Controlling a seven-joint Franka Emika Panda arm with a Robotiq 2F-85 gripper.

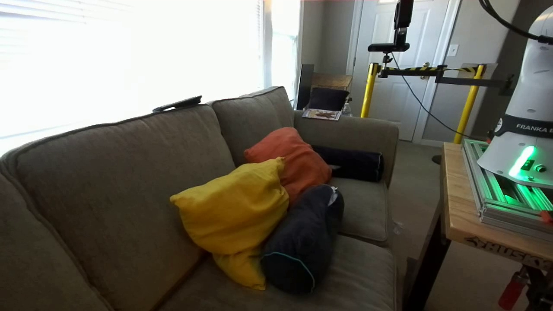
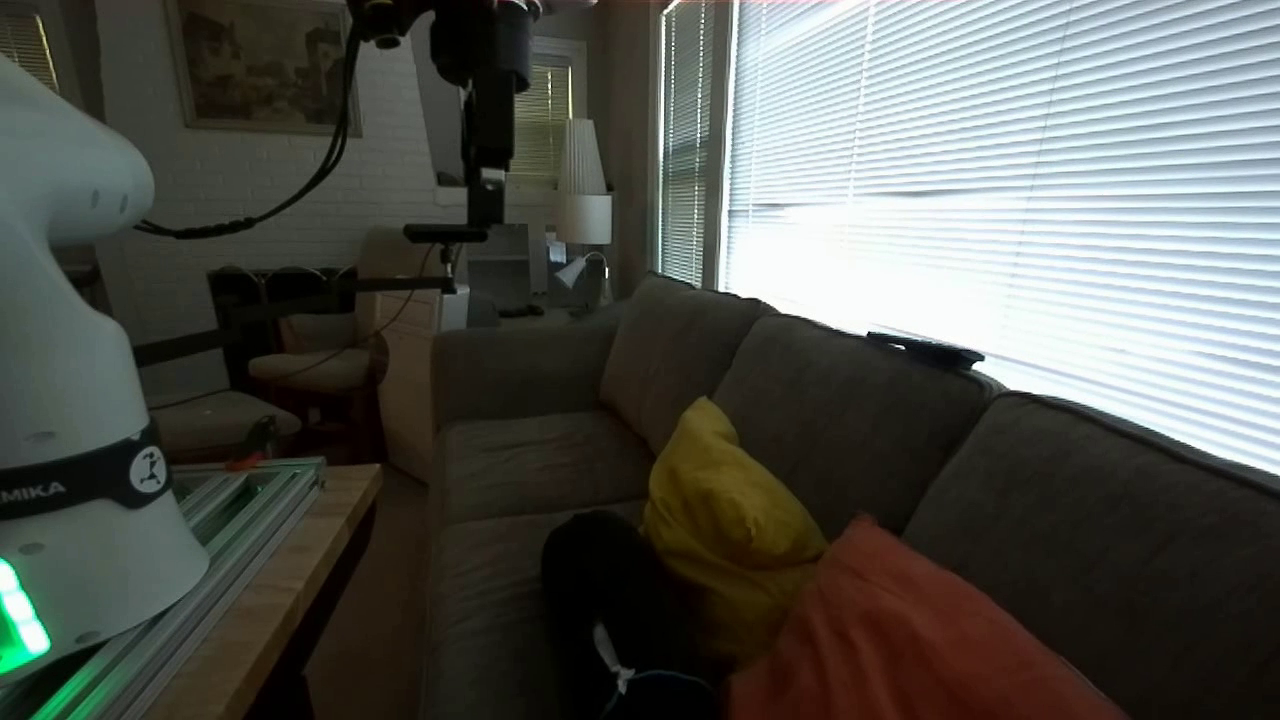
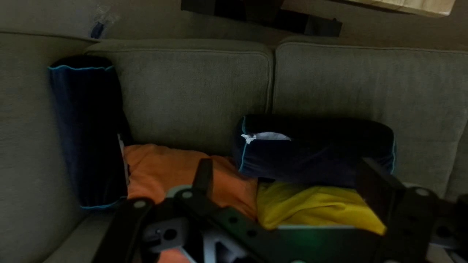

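My gripper is open above the sofa, its two fingers wide apart with nothing between them. Beneath it in the wrist view lie a yellow pillow (image 3: 307, 205), an orange pillow (image 3: 169, 168) and a dark navy bolster (image 3: 307, 155) with a white tag. A second navy bolster (image 3: 90, 136) rests along the sofa's arm. In exterior view 1 the yellow pillow (image 1: 233, 204) leans on the backrest, partly over the orange pillow (image 1: 290, 155), with the near bolster (image 1: 300, 241) in front. Exterior view 2 has the gripper (image 2: 488, 198) hanging well above the cushions.
A flat dark object (image 1: 179, 103) lies on top of the backrest. The wooden workbench (image 1: 466, 207) bearing the arm's base stands across a narrow gap from the sofa. A magazine (image 1: 321, 114) lies on the sofa's arm. The seat near the far arm (image 2: 528, 456) is clear in exterior view 2.
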